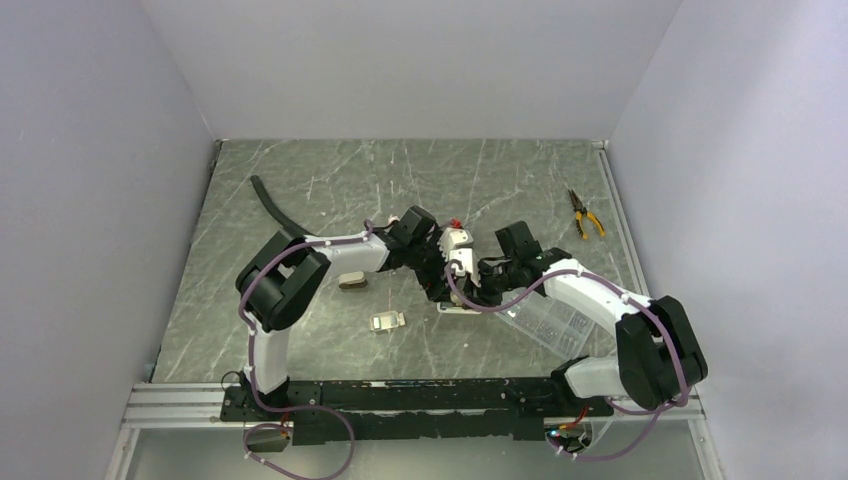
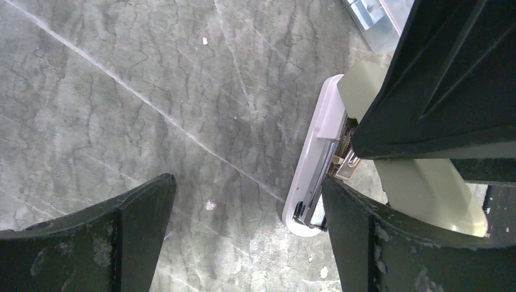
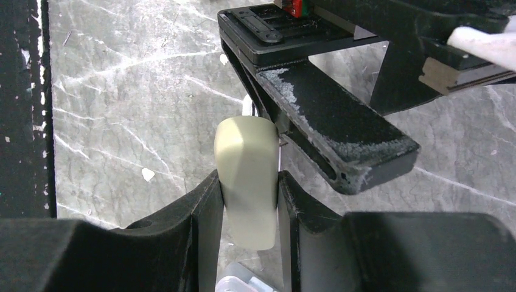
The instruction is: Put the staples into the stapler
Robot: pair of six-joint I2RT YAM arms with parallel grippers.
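The stapler (image 2: 313, 155) shows in the left wrist view, its pale base flat on the table and its metal channel exposed. Its cream upper arm (image 3: 246, 182) stands raised, pinched between the fingers of my right gripper. Just left of the stapler hangs my left gripper, open and holding nothing; its right fingertip overlaps the channel in that view. Inside the channel lie small metal and copper-coloured parts (image 2: 347, 163), partly hidden by the right gripper; I cannot tell whether staples are among them. From above, both grippers cover most of the stapler base (image 1: 458, 309).
A small cream tray-like piece (image 1: 387, 321) and a beige block (image 1: 352, 280) lie left of the stapler. A clear plastic case (image 1: 548, 322) is under the right arm. Pliers (image 1: 584, 214) and a black tube (image 1: 277, 205) lie farther back. The table's rear middle is free.
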